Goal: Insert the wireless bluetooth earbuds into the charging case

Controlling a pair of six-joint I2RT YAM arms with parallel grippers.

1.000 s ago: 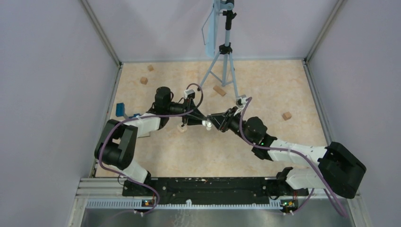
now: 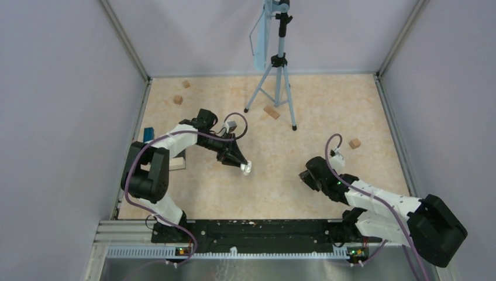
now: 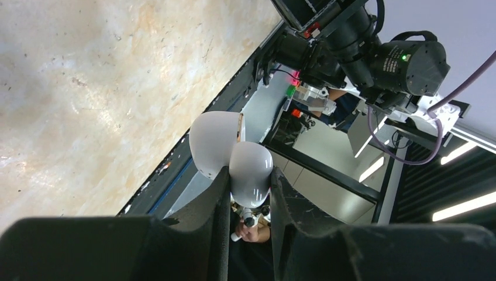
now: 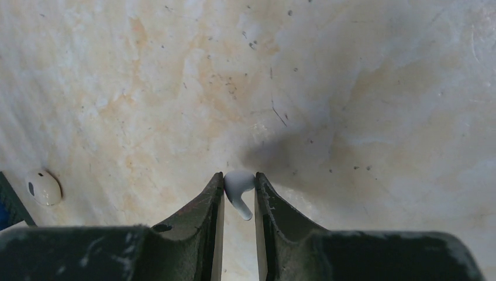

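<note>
My left gripper [image 2: 240, 161] is shut on the white, glossy charging case [image 2: 246, 167], held above the middle-left of the table. In the left wrist view the case [image 3: 250, 172] shows two rounded white parts at the fingertips. My right gripper [image 2: 306, 178], lower over the table's right-middle, points down and is shut on a small white earbud [image 4: 238, 187], its stem poking out below the fingertips in the right wrist view. A white rounded piece with a dark spot [image 4: 44, 187] lies at that view's left.
A tripod [image 2: 279, 88] stands at the back, a flat wooden block [image 2: 271, 112] beside it. Small blocks [image 2: 354, 143] lie near the edges. A blue object [image 2: 148, 134] and pale items are at the left, partly behind the left arm. The centre is clear.
My right gripper has moved away from the left one, rightward and toward the front, and turned downward. My left gripper has shifted slightly left and toward the front with the case.
</note>
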